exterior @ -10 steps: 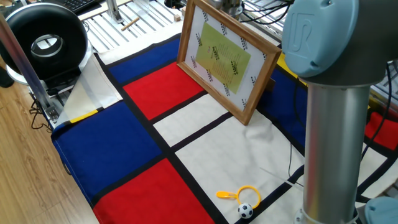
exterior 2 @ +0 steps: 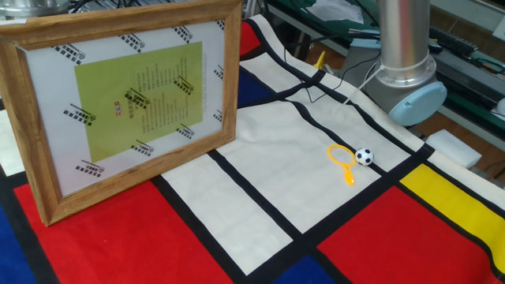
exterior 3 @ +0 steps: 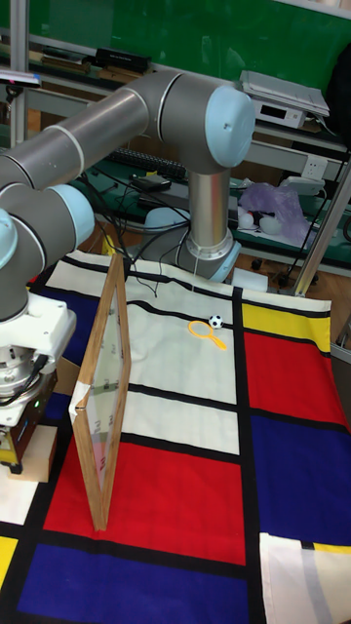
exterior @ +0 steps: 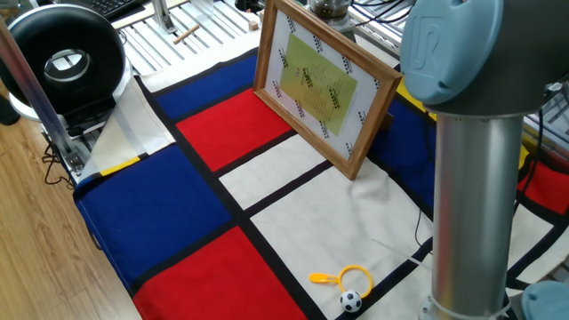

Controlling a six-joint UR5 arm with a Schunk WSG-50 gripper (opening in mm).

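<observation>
A wooden picture frame [exterior: 369,133] stands upright on the patterned cloth, holding a yellow-green printed sheet [exterior 2: 142,99]. In exterior view 3 the same frame [exterior 3: 112,395] is seen nearly edge-on. The white wrist end of my arm [exterior 3: 36,348] is left of it, on the side of its back. Below that wrist, the dark gripper [exterior 3: 19,442] shows only partly at the picture's left edge. Its fingers cannot be made out, so whether it is open or shut is unclear. A wooden piece [exterior 3: 37,453] shows beside it, behind the frame.
A yellow ring with a handle [exterior 2: 341,155] and a small football [exterior 2: 364,156] lie together on a white patch near the arm's base [exterior 2: 406,71]. A black round device [exterior: 62,62] stands past the cloth's corner. The coloured cloth [exterior: 156,209] before the frame is clear.
In exterior view 1 my arm's blue-capped joint and the metal link below it have shifted slightly left. The picture frame, ring and football stay where they were.
</observation>
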